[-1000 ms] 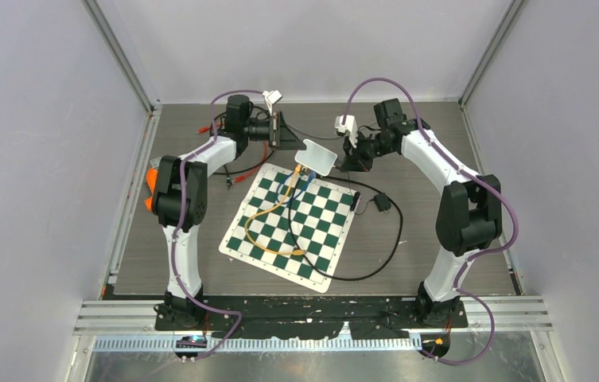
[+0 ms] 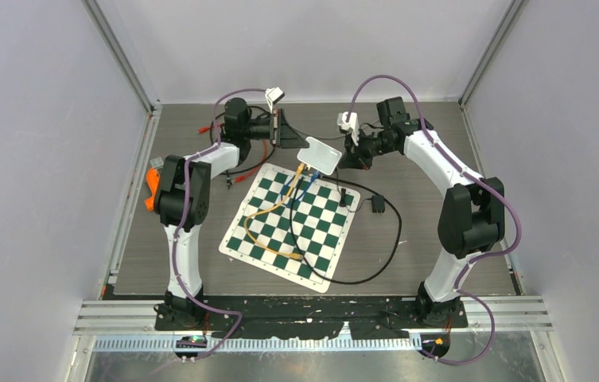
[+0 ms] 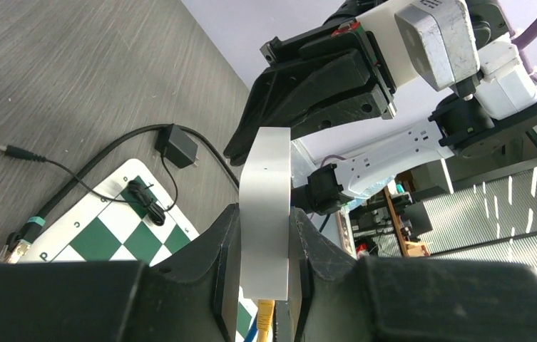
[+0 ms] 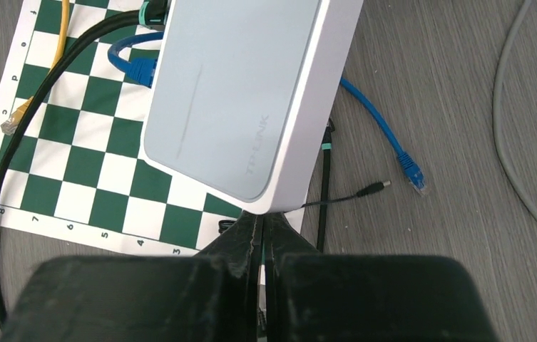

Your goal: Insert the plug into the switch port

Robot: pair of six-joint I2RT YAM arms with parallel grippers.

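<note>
My left gripper is shut on the white TP-LINK switch [image 4: 222, 100], held up off the table over the far edge of the checkered board. The black barrel plug [image 3: 24, 154], with its metal tip, is out of my right gripper. In the right wrist view the plug [image 4: 372, 188] shows to the right, past the switch's near corner, on its thin cord. Whether it rests on the table or hangs, I cannot tell. My right gripper is shut at the switch's near edge, nothing seen between its fingers. The power port is hidden.
Below lies the checkered board [image 2: 232, 245]. Yellow and blue network cables [image 2: 274, 253] run from the switch, and a thick black cable [image 2: 391, 253] loops right. The black adapter [image 2: 378, 204] sits right of the board. Bare table [image 2: 431, 239] extends beyond it.
The switch has shifted nearer over my right fingertips, and the left gripper has moved slightly right.
</note>
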